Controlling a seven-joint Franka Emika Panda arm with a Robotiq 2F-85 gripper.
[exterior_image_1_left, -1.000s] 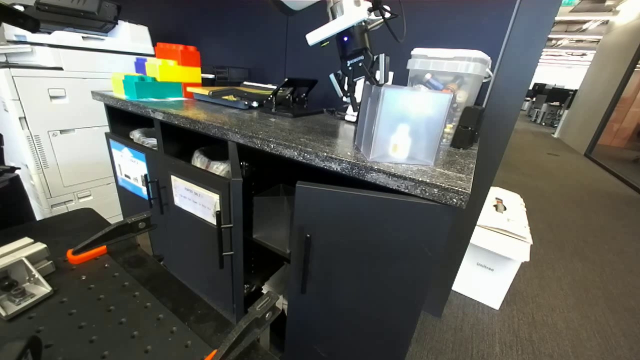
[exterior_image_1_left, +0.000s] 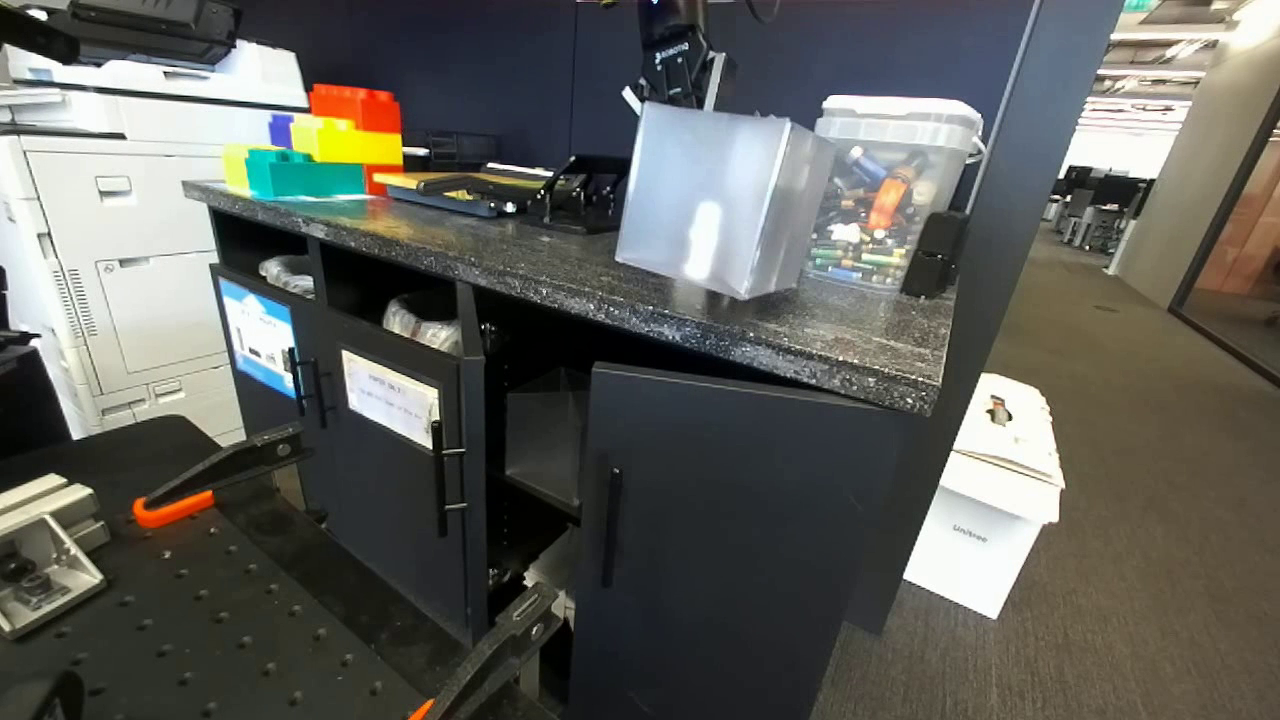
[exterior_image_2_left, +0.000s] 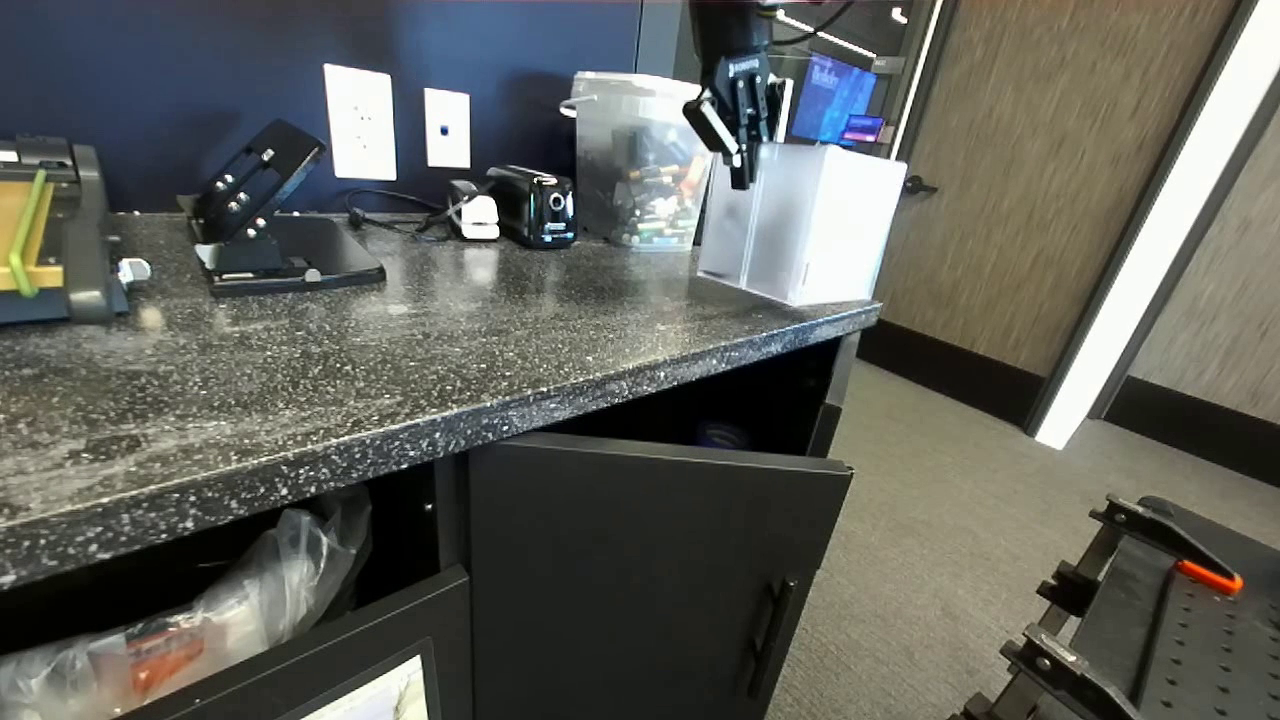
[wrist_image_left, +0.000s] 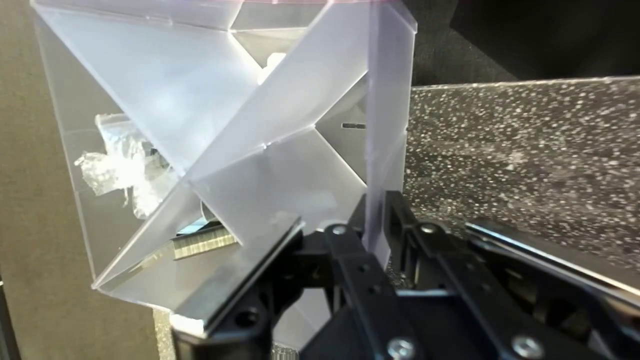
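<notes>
A translucent box (exterior_image_1_left: 708, 198), open at the top with slanted inner panels, is at the right end of the dark speckled counter. My gripper is shut on one of its upright walls, which runs between the two fingers. From the second exterior view, the gripper (exterior_image_2_left: 741, 168) points down at the box's near left side (exterior_image_2_left: 768, 222). In the first exterior view the box hides my fingertips. Whether the box's base touches the counter cannot be told. Crumpled clear plastic (wrist_image_left: 129, 165) shows through the box in the wrist view; whether it lies inside or beyond is unclear.
Close behind the box stands a clear lidded bucket of batteries (exterior_image_1_left: 882, 192). A black device (exterior_image_2_left: 534, 206) and a tilted black stand (exterior_image_2_left: 270, 204) occupy the back. The cabinet door (exterior_image_1_left: 732, 528) below hangs ajar. Mid-counter is bare toward the front.
In the first exterior view the box has shifted left and turned, showing its right side. The arm has moved left with it, and its fingertips are now hidden behind the box.
</notes>
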